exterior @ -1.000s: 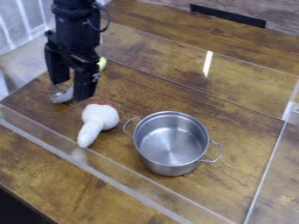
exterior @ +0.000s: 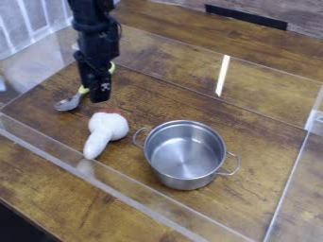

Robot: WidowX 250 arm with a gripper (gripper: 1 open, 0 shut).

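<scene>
My black gripper (exterior: 93,93) hangs at the upper left, its fingertips low over a small spoon-like utensil (exterior: 71,100) with a light yellow handle, which it partly hides. Whether it holds anything between its fingers is unclear. A white plush object (exterior: 104,132) with a long tip and a bit of red lies just in front of the gripper. A steel pot (exterior: 183,153) with two handles stands to the right.
The wooden table (exterior: 246,104) is otherwise clear at the back and right. Transparent edges run along the left front and the right side. A dark rectangular piece sits at the back edge.
The gripper has shifted right and narrowed in view, with no finger above the utensil's bowl any more. The plush object and pot have not moved.
</scene>
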